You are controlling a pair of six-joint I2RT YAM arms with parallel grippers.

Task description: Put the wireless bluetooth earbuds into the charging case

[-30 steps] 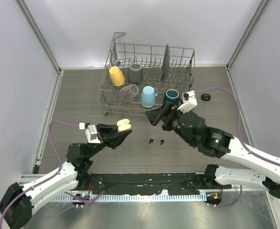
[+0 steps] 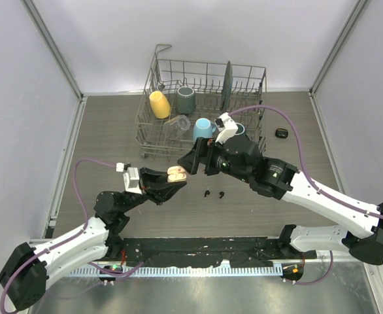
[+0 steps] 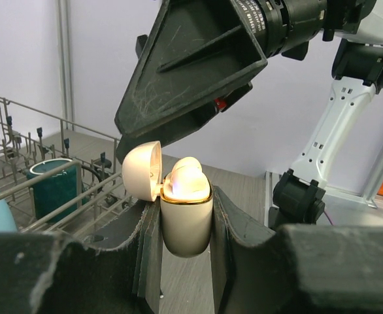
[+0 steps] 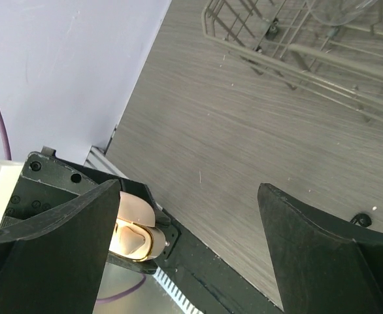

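The cream charging case (image 3: 186,226) is upright in the left wrist view with its lid tipped back to the left, and my left gripper (image 2: 172,184) is shut on its body. Its pale, lit interior shows no black earbud. Two small black earbuds, a left one (image 2: 206,193) and a right one (image 2: 221,195), lie apart on the table in the top view. My right gripper (image 2: 195,166) is open beside the case, its fingers (image 4: 312,252) spread with nothing held. One finger partly covers the case in the right wrist view, where one earbud (image 4: 361,220) shows.
Behind the arms is a wire dish rack (image 2: 139,134) with a yellow cup (image 2: 159,104), a blue mug (image 2: 202,129) and a plate (image 2: 227,86). A small black object (image 2: 282,133) sits at the right. Bare table surrounds the earbuds.
My right gripper has moved left, closer to the case, staying open and turning. The left gripper, holding the case, has shifted slightly right and toward the rack. The earbuds have not moved.
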